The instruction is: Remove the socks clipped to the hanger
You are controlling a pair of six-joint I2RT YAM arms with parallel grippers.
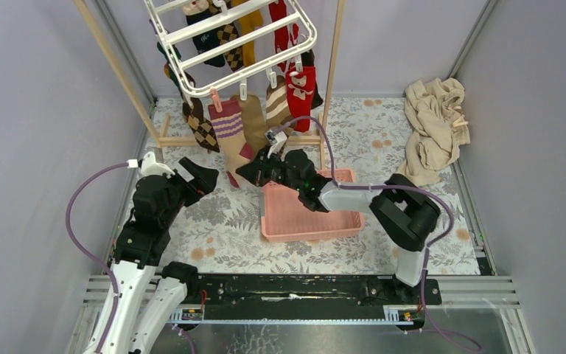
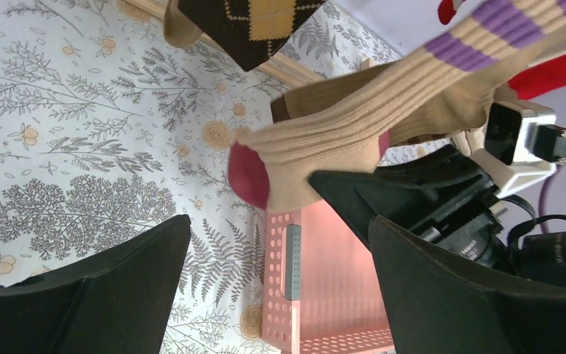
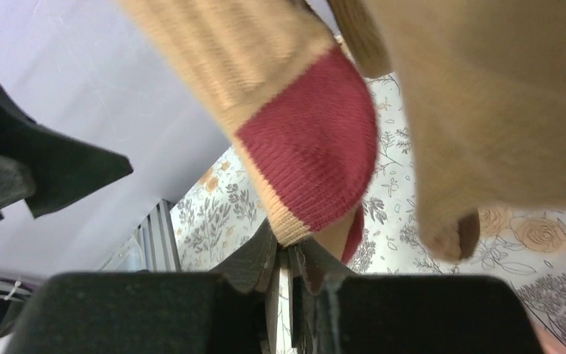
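A beige sock with purple stripes and a maroon heel and toe (image 1: pixel 228 135) hangs by a pink clip (image 1: pixel 216 100) from the white hanger (image 1: pixel 225 49). Its lower part is pinched in my right gripper, which is shut on it. In the left wrist view the sock (image 2: pixel 324 140) is drawn slantwise toward the right gripper. More socks stay clipped on the hanger, among them a red one (image 1: pixel 301 99), a plain brown one (image 1: pixel 252 124) and a diamond-patterned one (image 1: pixel 200 125). To the left of the striped sock, my left gripper (image 1: pixel 198 175) stands open and empty.
Below the hanger, a pink basket (image 1: pixel 314 237) sits on the floral mat, partly under the right arm. A crumpled beige cloth (image 1: pixel 433 129) lies at the right wall. Wooden posts (image 1: pixel 333 63) flank the hanger. The mat's front left is clear.
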